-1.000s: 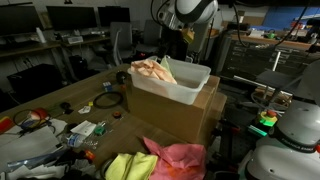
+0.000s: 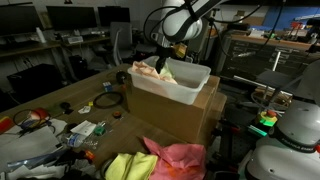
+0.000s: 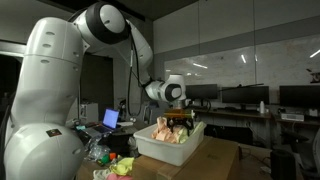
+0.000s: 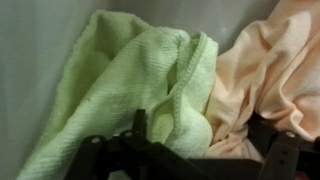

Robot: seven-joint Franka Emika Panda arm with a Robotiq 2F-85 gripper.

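A white bin (image 2: 190, 93) stands on a cardboard box, with a peach cloth (image 2: 146, 69) and a pale green cloth (image 2: 168, 75) in it. My gripper (image 2: 171, 66) points down over the cloths. In the wrist view the green cloth (image 4: 130, 85) fills the middle, folded and bunched near the fingertips, and the peach cloth (image 4: 285, 70) lies at the right. My fingers are open, with the black fingers close to both cloths. Whether they touch the fabric is unclear. The bin (image 3: 168, 151) partly hides the cloths in the second exterior view.
A yellow cloth (image 2: 132, 166) and a pink-red cloth (image 2: 176, 158) lie on the table in front. Clutter, including a dark garment (image 2: 30, 145), covers the left side. A cardboard box (image 2: 165, 115) supports the bin. The bin's right half looks emptier.
My gripper has come down from above the bin and shifted slightly left, to the cloths. The bin and the cloths on the table stay where they were.
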